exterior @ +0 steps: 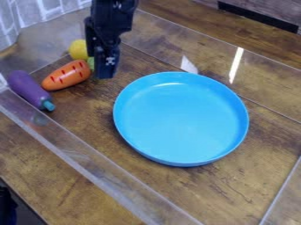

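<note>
My gripper (104, 58) hangs open at the top left, dark and slightly blurred, over the green top of an orange toy carrot (66, 76). A purple toy eggplant (28, 89) lies left of the carrot. A yellow toy (79, 49), partly hidden by the gripper, sits behind the carrot. A large empty blue plate (180, 119) rests right of them on the wooden surface.
The wooden surface (235, 185) is clear around the plate's front and right. Clear plastic edges run along the left and right sides of the area.
</note>
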